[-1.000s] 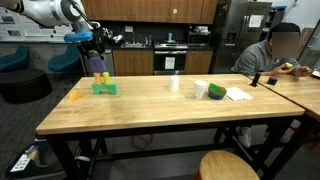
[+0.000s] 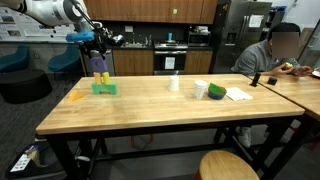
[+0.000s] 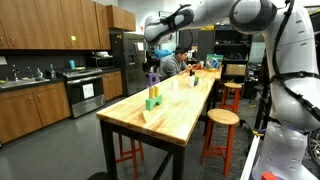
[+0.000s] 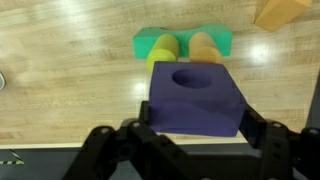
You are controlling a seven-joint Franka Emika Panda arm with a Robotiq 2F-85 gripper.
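Observation:
A green base block (image 2: pixel 104 88) lies on the wooden table, with a yellow pillar and an orange pillar (image 4: pixel 205 47) upright on it. A purple block (image 4: pixel 196 98) with a round hole is above the pillars; in exterior view 1 its lower side appears to meet their tops. My gripper comes from above, its dark fingers (image 4: pixel 250 122) at either side of the purple block. Both look close against it, but whether they grip it is unclear. In exterior view 2 the purple block (image 3: pixel 152 79) is below the arm.
An orange wedge (image 2: pixel 75 95) lies left of the base. White cups (image 2: pixel 200 89) and a green bowl (image 2: pixel 216 91) stand farther right, near a paper sheet (image 2: pixel 237 93). A person (image 2: pixel 278 58) sits at the far right. The table's middle front is clear.

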